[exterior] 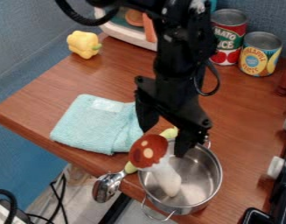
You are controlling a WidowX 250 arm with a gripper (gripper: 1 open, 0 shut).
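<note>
The black arm reaches down from the top to its gripper, which hangs over the back rim of a steel pot. A red-capped toy mushroom with a white stem leans in the pot's left side. Behind it a ladle-like utensil with a yellow-green part lies at the pot's left. The fingertips are dark and small, so I cannot tell how they stand.
A folded light-blue towel lies left of the pot. A yellow pepper is at the back left, cans at the back right, a black appliance at the right edge.
</note>
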